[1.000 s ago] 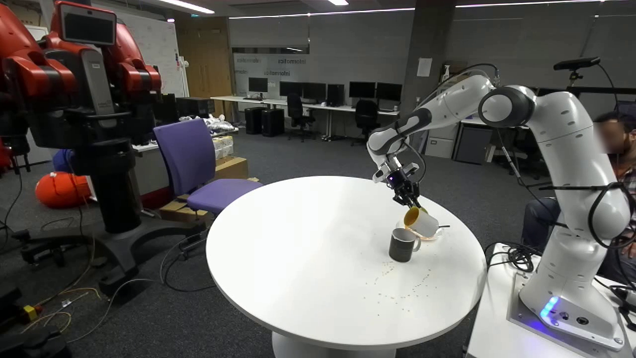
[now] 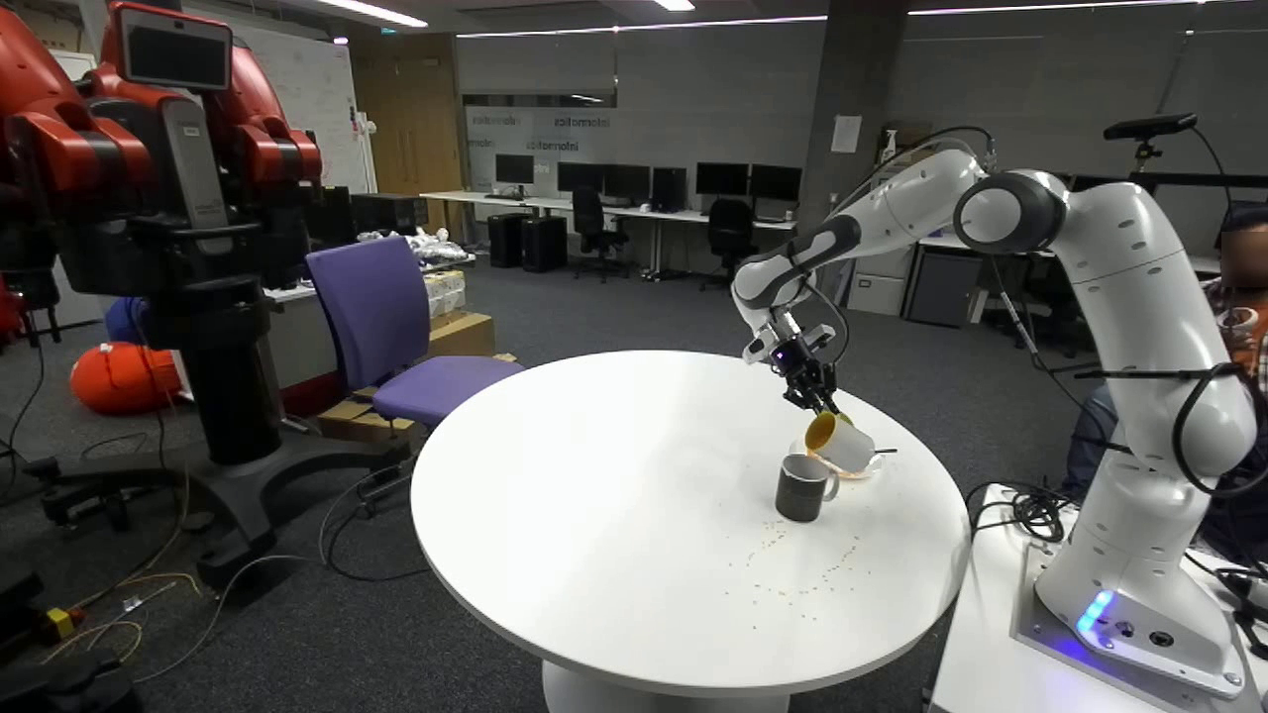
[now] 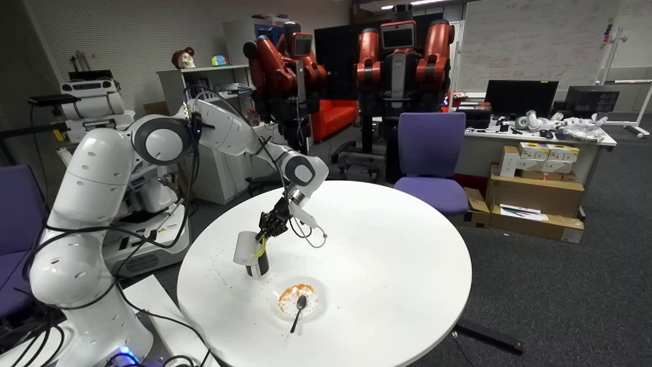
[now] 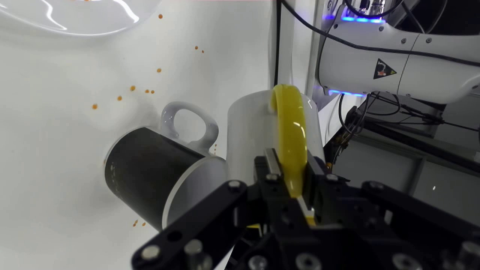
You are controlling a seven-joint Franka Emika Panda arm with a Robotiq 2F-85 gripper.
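My gripper is shut on the yellow handle (image 4: 291, 130) of a white mug (image 4: 252, 126). In exterior view 1 that white mug (image 2: 847, 447) is tipped on its side above the table, its yellow inside facing left. A dark mug (image 2: 801, 489) with a white handle stands upright on the table, close beside the held one. From the wrist, the dark mug (image 4: 148, 171) appears just left of the white mug. What the two mugs contain cannot be made out.
A shallow plate (image 3: 319, 306) with orange bits and a spoon (image 3: 297, 313) lies near the mugs. Small orange grains (image 4: 132, 88) are scattered over the round white table (image 2: 594, 475). The table's far side from the arm is bare.
Arm, held mug and dark mug look the same as a second ago. Only the person at the right edge has shifted.
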